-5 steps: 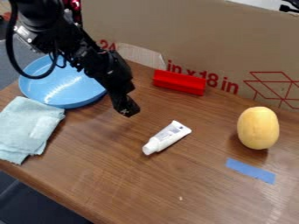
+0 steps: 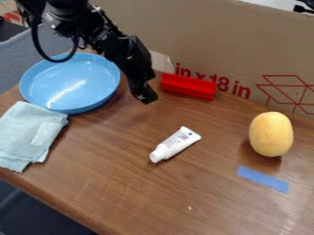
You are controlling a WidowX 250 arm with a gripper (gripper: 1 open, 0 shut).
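My black gripper [image 2: 135,84] hangs at the upper left, over the area between a blue plate [image 2: 59,87] and a red object [image 2: 189,85]; it is open, with nothing seen between its fingers. A white tube [image 2: 174,144] lies on the wooden table [image 2: 147,197] near the middle. A pale blue folded cloth [image 2: 25,138] lies at the left edge, and a yellow oval object [image 2: 271,134] rests on the right.
A cardboard box wall [image 2: 233,37] closes off the back. A strip of blue tape [image 2: 262,180] is on the table below the yellow object. The front middle of the table is clear.
My gripper has moved upward and back, away from the front of the table. The objects on the table have not visibly moved.
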